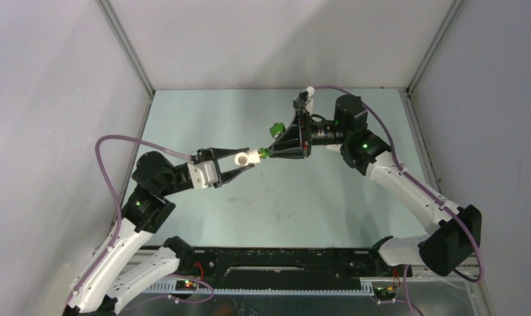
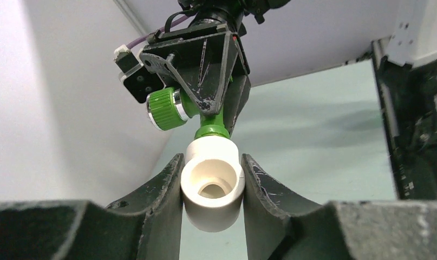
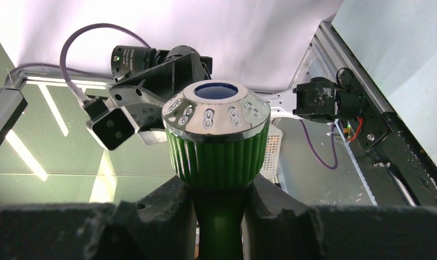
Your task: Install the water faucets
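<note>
In the top view a white pipe fitting (image 1: pixel 247 158) is pinched by my left gripper (image 1: pixel 252 158), and its round opening faces up. My right gripper (image 1: pixel 276 151) is shut on a green faucet (image 1: pixel 278 130). In the left wrist view the fitting (image 2: pixel 213 181) meets the green threaded end of the faucet (image 2: pixel 212 127), and the two are in line. The faucet's ribbed green knob (image 2: pixel 166 108) sticks out to the side. In the right wrist view the knob (image 3: pixel 216 157) with its silver cap rises above the fingers (image 3: pixel 170 211). How deep the thread sits is hidden.
Below both arms the pale table (image 1: pixel 276 204) looks clear, with walls on the left, right and back. A dark frame bar (image 1: pixel 276 268) runs along its front edge. Something white (image 1: pixel 333 148) shows partly behind the right arm.
</note>
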